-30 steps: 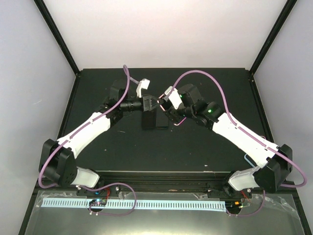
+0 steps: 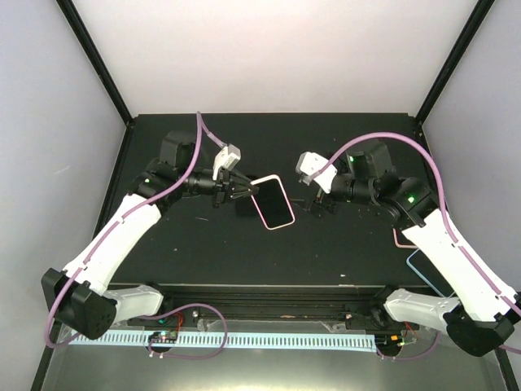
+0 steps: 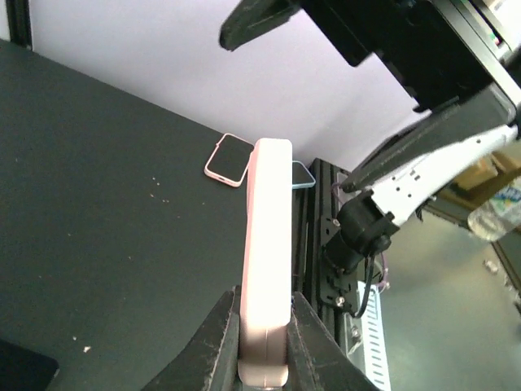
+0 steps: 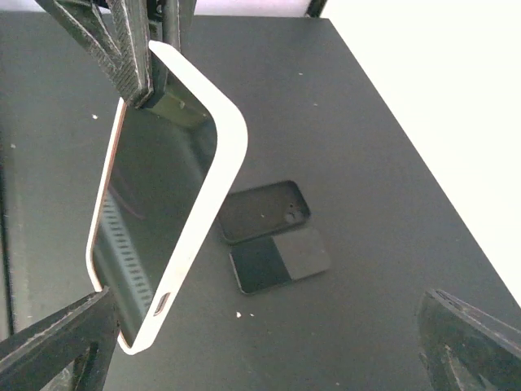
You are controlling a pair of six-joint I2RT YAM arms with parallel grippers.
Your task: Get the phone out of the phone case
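Observation:
A dark-faced phone with a pale pink case around its edge [image 2: 273, 202] hangs above the middle of the table. My left gripper [image 2: 254, 189] is shut on its upper left edge; in the left wrist view the cased phone [image 3: 267, 244] stands edge-on between the fingers. The right wrist view shows the pink rim [image 4: 199, 220] close by, tilted, and the phone's dark face inside it, so phone and case look still together. To the right, my right gripper [image 2: 303, 204] is open, apart from the phone, its fingers [image 4: 460, 346] wide with nothing between.
On the table lie a black case [image 4: 264, 212] and a dark phone [image 4: 281, 259], side by side. Near the right edge rest a pink-edged phone [image 3: 229, 160] and a blue-edged one [image 3: 302, 175]. The back of the table is clear.
My right gripper has drawn away to the right from the cased phone, which it had overlapped. The left gripper has shifted slightly, and the phone's dark face now shows fully from above.

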